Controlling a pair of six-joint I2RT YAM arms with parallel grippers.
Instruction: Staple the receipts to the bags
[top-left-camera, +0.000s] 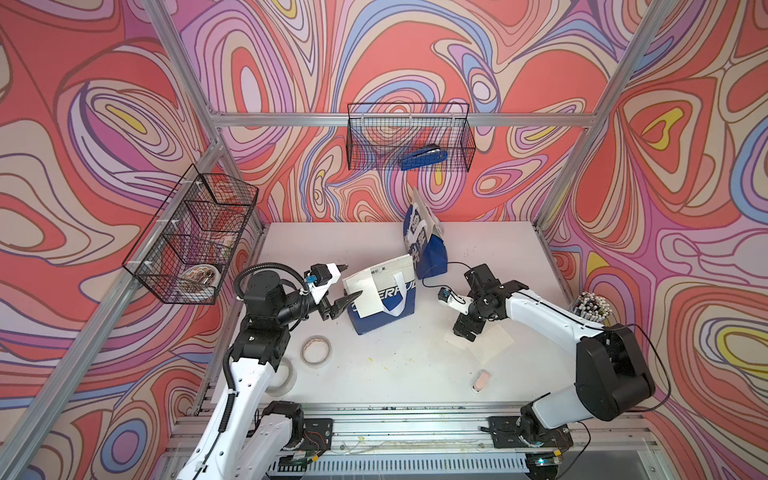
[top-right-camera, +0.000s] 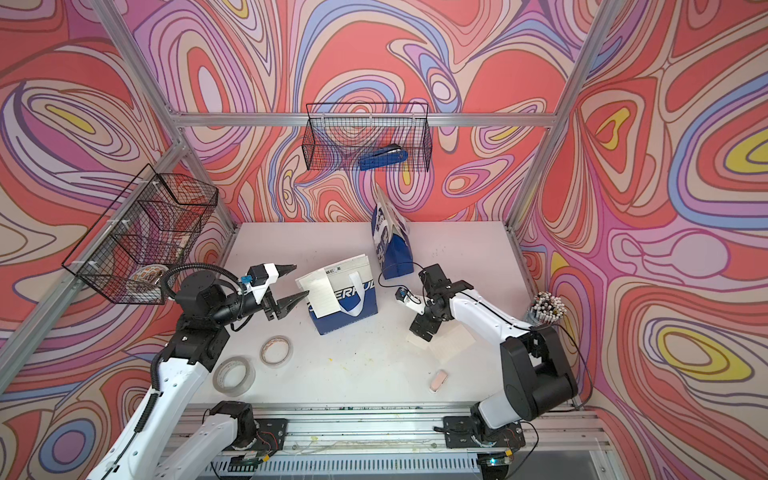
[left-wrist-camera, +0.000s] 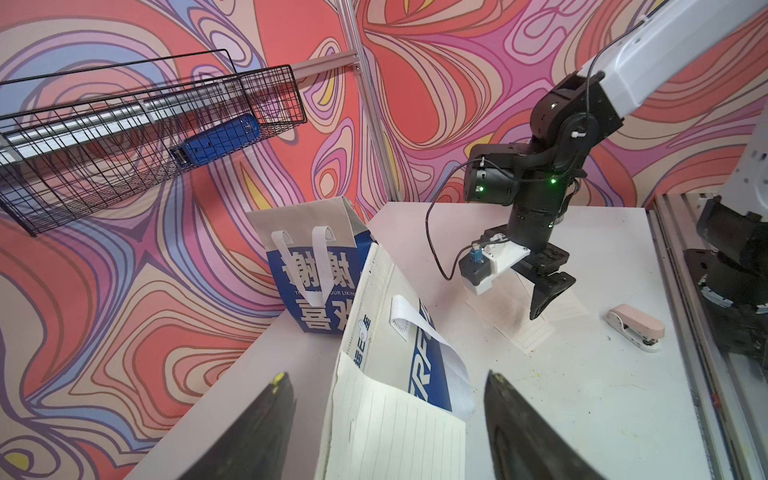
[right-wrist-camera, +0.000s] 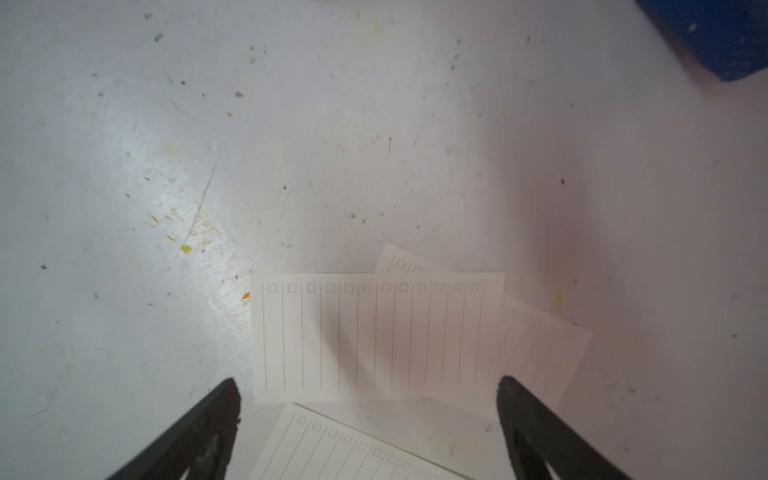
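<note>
A blue-and-white paper bag (top-left-camera: 384, 304) stands mid-table, with a lined receipt (left-wrist-camera: 404, 440) against its upper part. A second similar bag (left-wrist-camera: 310, 264) stands behind it near the back wall. My left gripper (top-left-camera: 352, 281) is open just left of the front bag, nothing between its fingers. Several lined receipts (right-wrist-camera: 376, 336) lie overlapping on the table at the right. Over them hangs my right gripper (top-left-camera: 457, 313), open and empty, its fingertips apart in the right wrist view. A small pink stapler (top-left-camera: 481, 380) rests near the front edge, to the right.
A blue stapler (top-left-camera: 422, 157) lies in the wire basket (top-left-camera: 409, 128) on the back wall. Two tape rolls, one of them a beige ring (top-left-camera: 305, 352), lie at the front left. The front middle of the table is clear.
</note>
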